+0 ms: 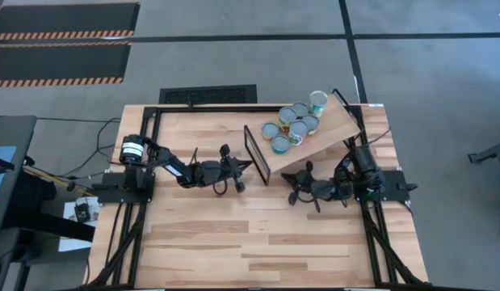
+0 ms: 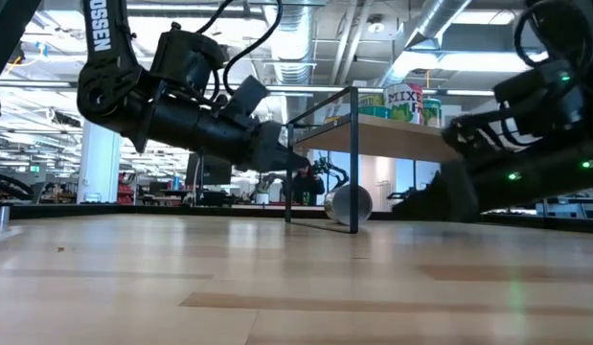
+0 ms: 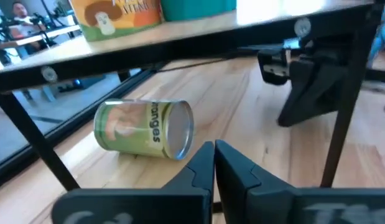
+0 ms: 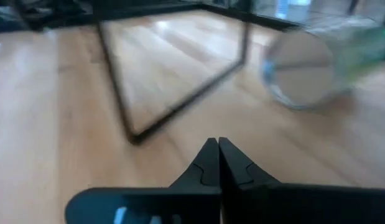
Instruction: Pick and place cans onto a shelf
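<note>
Lying on its side on the table beneath the shelf is a green can labelled oranges; its end also shows, blurred, in the right wrist view (image 4: pixel 301 67). My left gripper is shut with nothing between its fingers, just outside the shelf's left frame and apart from the can. On the shelf's near side my right gripper is shut and empty too, with the can beyond it. Several cans, such as the light-blue-topped one (image 1: pixel 280 144), stand upright on the wooden shelf board (image 1: pixel 334 129).
The shelf's black metal frame (image 1: pixel 256 155) rises between my left gripper and the can; its bottom bar runs along the table. A wide bare stretch of tabletop (image 1: pixel 250 242) lies at the front. Black rails border the table's back edge.
</note>
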